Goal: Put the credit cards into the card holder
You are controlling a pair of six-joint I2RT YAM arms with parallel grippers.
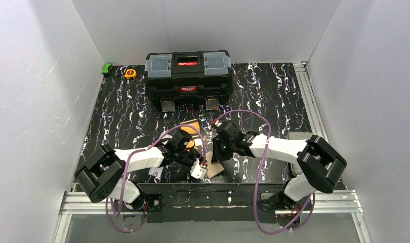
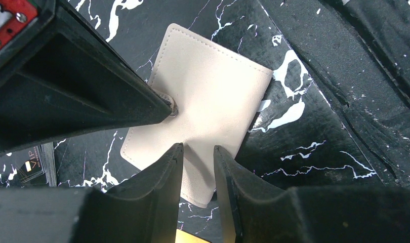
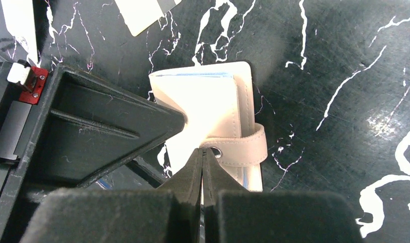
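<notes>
The beige card holder (image 1: 214, 172) lies flat near the table's front edge. Its strap (image 3: 246, 149) crosses one face, and a metal snap (image 2: 174, 110) shows near the strap end. My right gripper is shut, fingertips together with nothing between them; the strap's end is just outside the tips. In the left wrist view its black finger (image 2: 142, 109) reaches the snap and partly covers the strap end. My left gripper stands slightly open over the holder's lower corner, which shows between its fingers. Whether it presses on the holder, I cannot tell.
A dark card (image 2: 31, 169) lies beside the holder, and a pale card (image 3: 145, 12) lies beyond it. The black toolbox (image 1: 189, 78) stands at the back. Between the arms, space is tight; the table right of the holder is clear.
</notes>
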